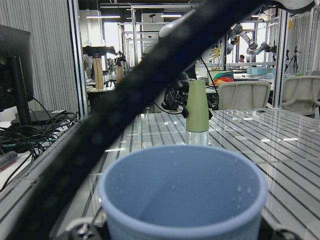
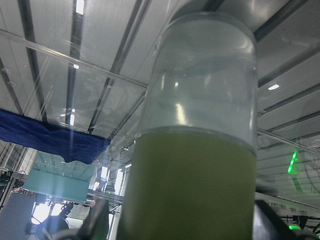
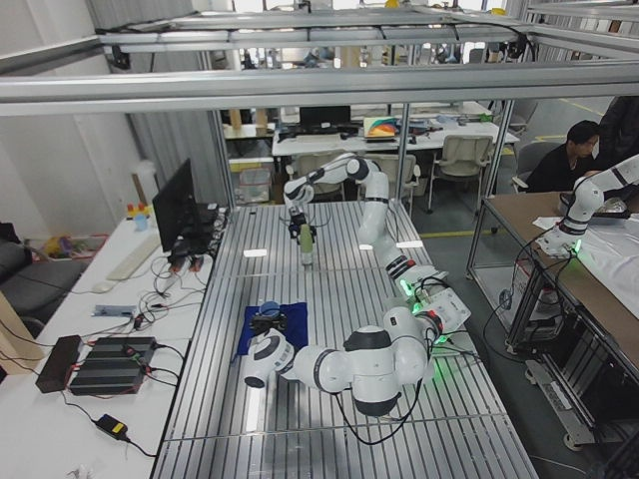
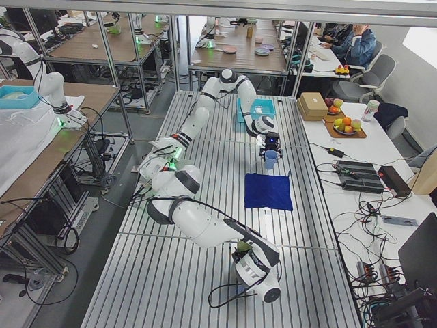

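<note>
A light blue cup (image 1: 182, 195) fills the bottom of the left wrist view, held at my left gripper (image 3: 268, 321); it also shows in the camera right view (image 4: 270, 158). The gripper is over or beside the blue cloth (image 4: 268, 191). Farther along the table, a bottle with a green body and clear end (image 2: 190, 185) stands upright at my right gripper (image 3: 300, 232), filling the right wrist view; whether those fingers grip it is unclear.
A teal bin (image 4: 259, 106) sits at the table's end in the camera right view. The table (image 3: 240, 409) is otherwise mostly bare. A side desk (image 3: 80, 419) holds electronics, cables and a monitor.
</note>
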